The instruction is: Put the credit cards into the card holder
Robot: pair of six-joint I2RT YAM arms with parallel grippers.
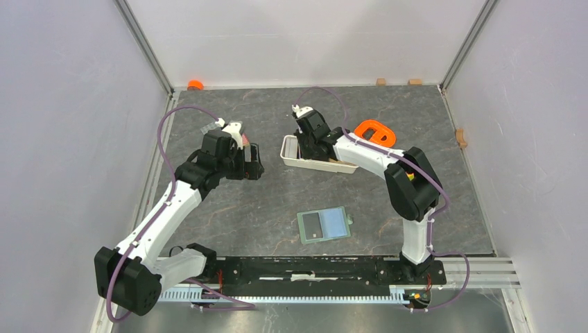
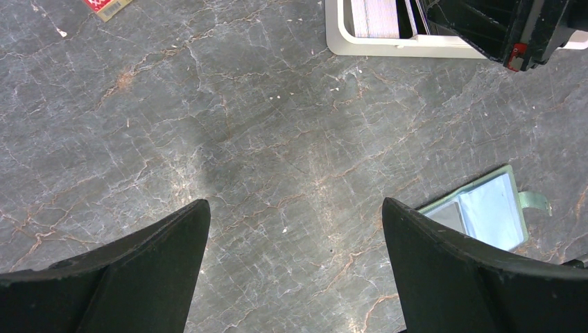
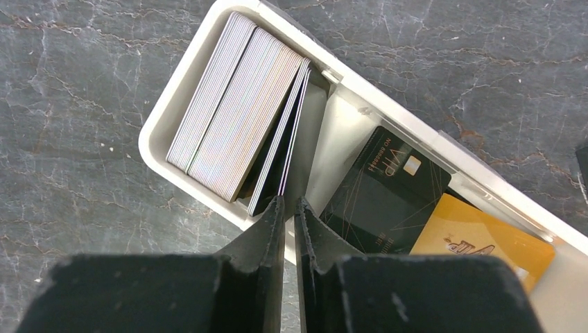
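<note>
A long white box (image 3: 187, 182) holds the cards. At one end a thick row of cards (image 3: 239, 107) stands on edge, with a few thin cards (image 3: 277, 149) leaning loosely beside it. In the other part a black VIP card (image 3: 388, 187) and a yellow card (image 3: 478, 239) lie face up. My right gripper is shut over the box near the leaning cards' lower end, nothing visible between its fingers. A flat green-edged holder (image 1: 324, 225) with grey and light blue panels lies at the front. Left of the box, my left gripper hangs open and empty.
An orange ring-shaped object (image 1: 375, 133) lies right of the box, behind the right arm. A small red and yellow box (image 2: 106, 7) is near the left gripper. Bare grey tabletop (image 1: 270, 208) stretches between the left gripper and the green-edged holder.
</note>
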